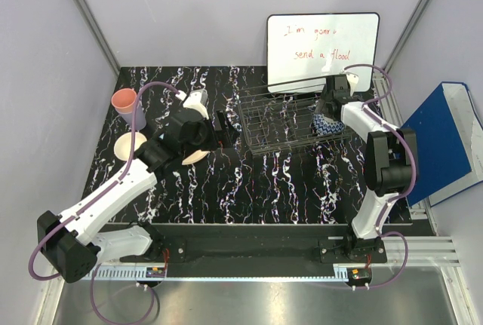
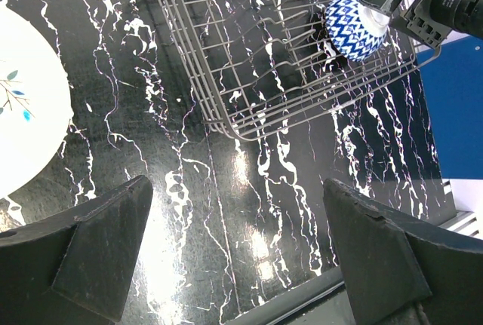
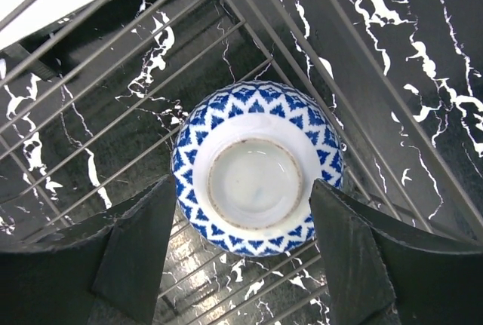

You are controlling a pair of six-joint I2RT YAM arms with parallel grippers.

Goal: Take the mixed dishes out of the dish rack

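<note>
A blue-and-white zigzag bowl (image 1: 326,126) lies bottom-up in the right end of the wire dish rack (image 1: 256,144). My right gripper (image 1: 332,99) is over it; in the right wrist view its fingers straddle the lower part of the bowl (image 3: 255,178), part open, and whether they touch it I cannot tell. My left gripper (image 1: 225,130) stands open left of the rack, over dark marble, with nothing between its fingers.
Pale plates (image 1: 123,148) and a cup stack (image 1: 125,101) sit at the left. A whiteboard (image 1: 321,42) stands behind the rack, a blue board (image 1: 426,151) at the right. The front counter is clear.
</note>
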